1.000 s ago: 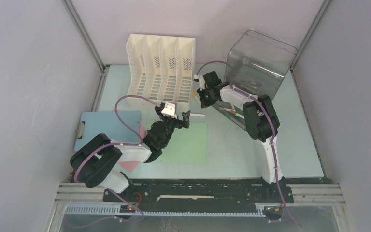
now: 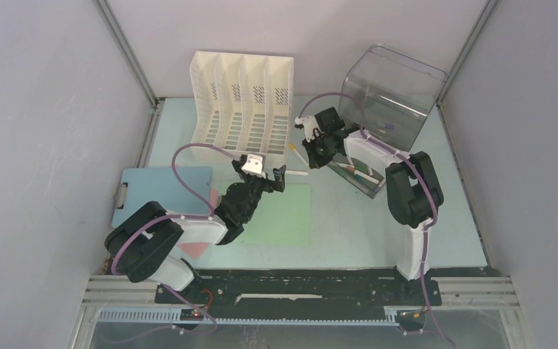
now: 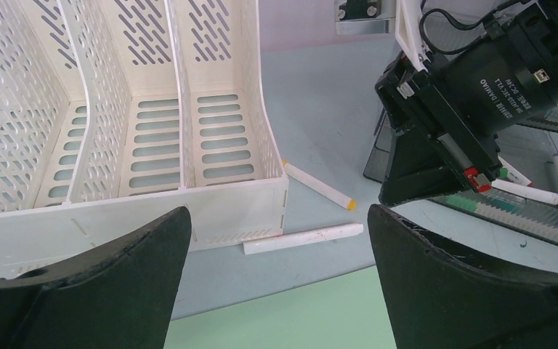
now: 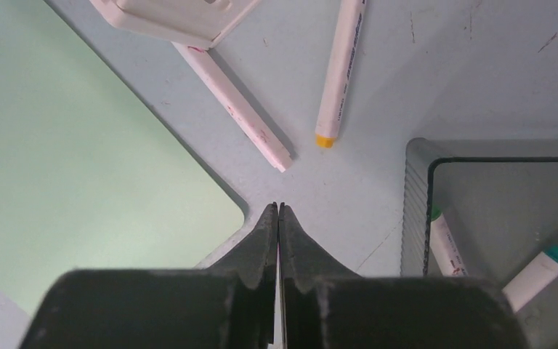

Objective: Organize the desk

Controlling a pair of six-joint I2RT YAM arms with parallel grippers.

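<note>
My right gripper is nearly shut, its fingertips close together with nothing between them. It hangs over the desk between two loose markers and the clear organizer. The yellow-ended marker (image 4: 340, 76) lies beside the white rack (image 3: 225, 207). A plain white marker (image 3: 304, 238) lies in front of that rack, one end close to its corner. In the grey transparent organizer (image 2: 352, 183) rest several markers, among them one with a green cap (image 4: 539, 275). My left gripper is open and empty, above the front of the rack and the green sheet (image 2: 283, 218).
A blue clipboard (image 2: 163, 193) lies at the left, with pink sheets (image 2: 195, 249) partly under the left arm. The rack's slots look empty. Bare desk (image 2: 349, 233) spreads in front of the organizer, and the organizer's raised lid (image 2: 392, 94) stands behind.
My right arm has swung to the right, and its gripper has moved slightly right, away from the yellow-ended marker, which still lies on the desk. The left arm has stayed still.
</note>
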